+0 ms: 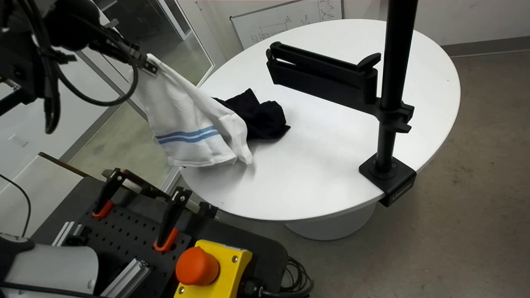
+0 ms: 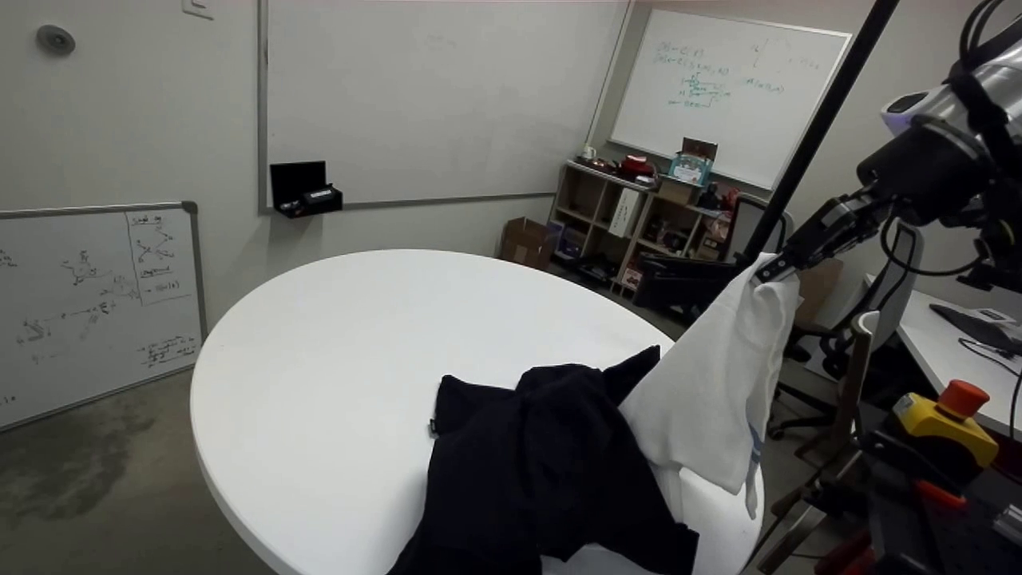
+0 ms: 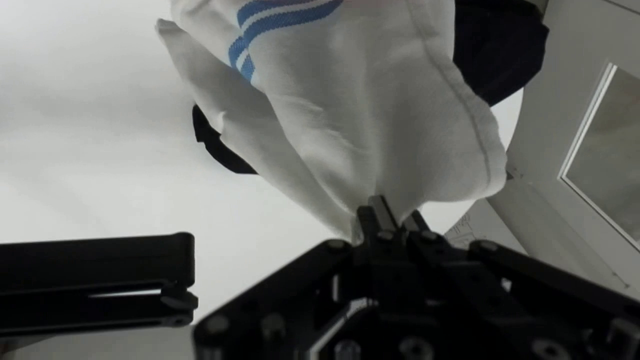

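A white towel [image 1: 184, 116] with blue stripes hangs from my gripper [image 1: 150, 67], which is shut on its upper end at the table's left side in exterior view 1. In exterior view 2 the same towel [image 2: 714, 383] drapes down from the gripper [image 2: 774, 272] over the table's right edge. The wrist view has the towel [image 3: 384, 114] gathered at the fingertips of the gripper. Beside and partly behind it, a crumpled black garment [image 2: 536, 469] lies on the round white table [image 2: 316, 383]; the towel hides part of it in exterior view 1.
A black pole [image 1: 395, 89] clamped to the table's edge carries a folded black arm [image 1: 323, 74] over the tabletop. On the dark bench in front stand a yellow emergency-stop box [image 1: 228, 265] and orange-tipped clamps [image 1: 166, 240]. Much of the table is bare.
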